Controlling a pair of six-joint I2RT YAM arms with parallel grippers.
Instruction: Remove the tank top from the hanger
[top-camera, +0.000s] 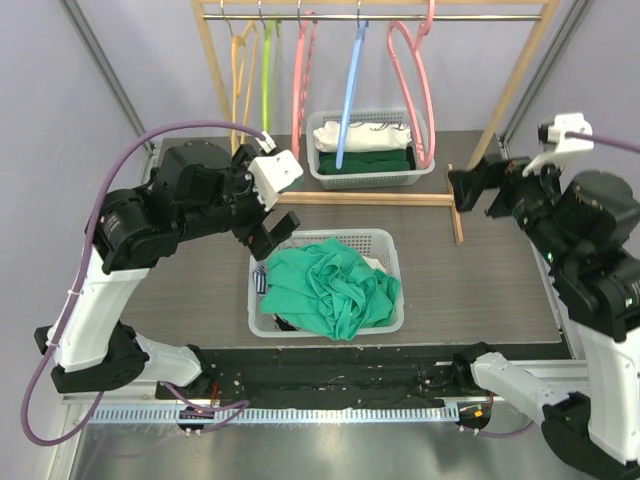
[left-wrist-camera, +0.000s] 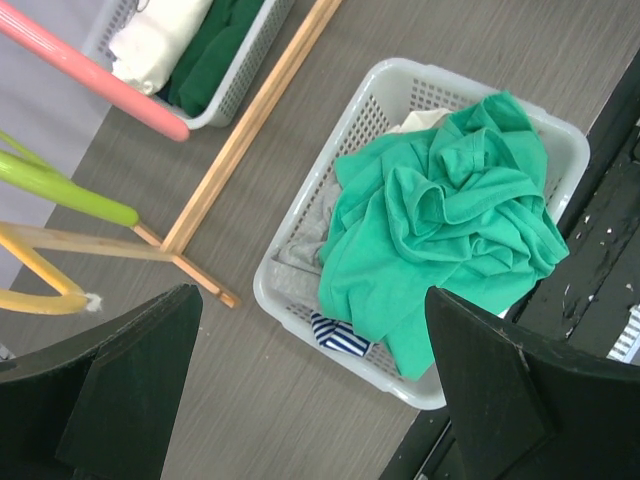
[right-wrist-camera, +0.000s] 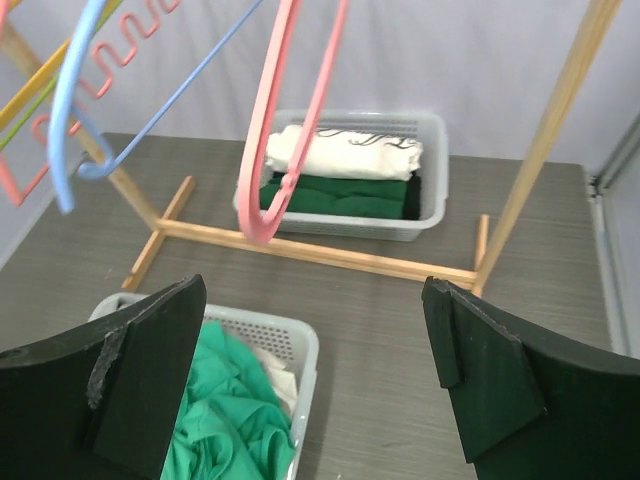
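Note:
A green garment (top-camera: 333, 287), likely the tank top, lies crumpled in the near grey basket (top-camera: 392, 250), off any hanger. On the rail's right side hangs a bare pink hanger (top-camera: 427, 100), its lower end close in the right wrist view. My left gripper (top-camera: 278, 205) stands open above the basket's upper left, with nothing between its fingers. Open and empty too, my right gripper (top-camera: 478, 195) hovers right of the pink hanger, apart from it. The right wrist view shows only part of the green garment (right-wrist-camera: 230, 410).
More bare hangers hang on the metal rail (top-camera: 470, 17): a blue hanger (top-camera: 352, 95), a green hanger (top-camera: 267, 75) and a yellow one. Behind the wooden bar (top-camera: 370, 199) stands a second basket (top-camera: 375, 181) with folded white and dark green cloth.

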